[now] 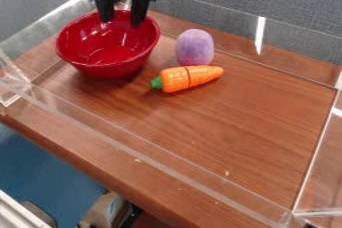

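My black gripper [122, 8] is at the top of the view, over the back of a red bowl [107, 62], its fingers pointing down and apart with nothing visible between them. To the right of the bowl sits a pale purple round object [195, 46], like a ball. An orange toy carrot [190, 78] with a green top lies in front of it. The inside of the bowl that shows looks empty.
The wooden table [214, 142] is clear across its front and right. Transparent walls [313, 184] run along its edges, with a grey backdrop behind and a blue floor at the lower left.
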